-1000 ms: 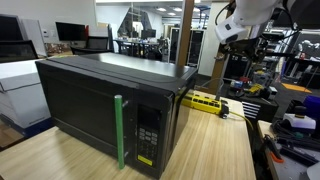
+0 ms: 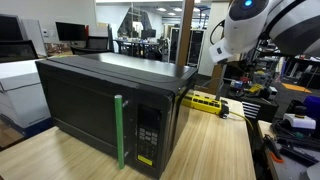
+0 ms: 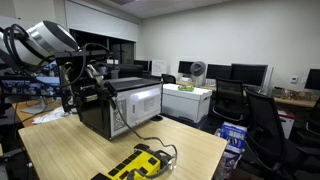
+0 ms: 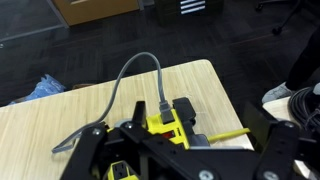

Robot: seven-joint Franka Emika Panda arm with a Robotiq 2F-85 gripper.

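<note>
In the wrist view my gripper stands open, its dark fingers wide apart at the lower left and right. Below them on the wooden table lies a yellow and black power strip [image 4: 167, 128], with dark plugs and a grey cable; nothing is held. A black microwave [image 2: 105, 105] fills the middle of exterior view 1, its door closed and a green strip [image 2: 119, 132] upright along the handle side. From exterior view 2, the power strip [image 3: 140, 163] lies apart from the microwave [image 3: 135, 105], whose light side panel faces that camera.
Bare wooden table [image 2: 215, 150] lies right of the microwave. The table's edge [image 4: 215, 85] runs just beyond the power strip, with dark carpet past it. Office chairs [image 3: 270, 125] and a white cabinet [image 3: 185, 103] stand beyond the table.
At the upper right of exterior view 1, the arm has come lower and changed its angle. The microwave and the power strip have stayed in place.
</note>
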